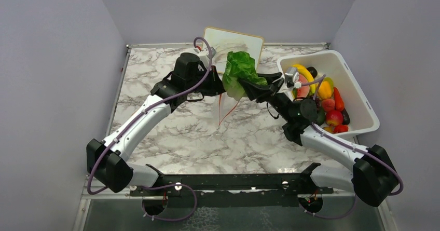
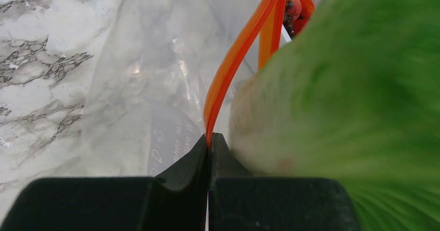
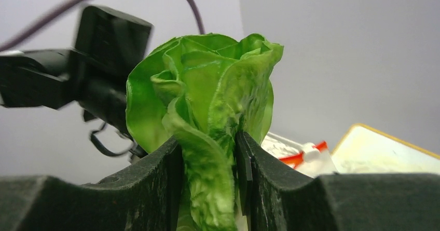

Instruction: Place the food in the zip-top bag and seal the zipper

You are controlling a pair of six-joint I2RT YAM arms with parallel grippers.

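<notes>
A clear zip top bag point(image 2: 155, 70) with an orange zipper rim point(image 2: 236, 57) hangs from my left gripper, whose fingers are shut on the rim. In the top view the bag's mouth point(image 1: 221, 118) shows below the lettuce as an orange outline, open. The green leafy lettuce point(image 1: 241, 74) is over that mouth, close against the left gripper's tip. My right gripper is shut around the lettuce point(image 3: 207, 101), which bulges up between and above its fingers. How far the lettuce reaches into the bag is hidden.
At the right stands a white bin point(image 1: 371, 124) holding a banana point(image 1: 305, 73), peppers, a red apple point(image 1: 334, 118) and other food. A white board with a tan edge point(image 1: 236, 40) lies at the back. The front of the marbled table point(image 1: 228, 155) is clear.
</notes>
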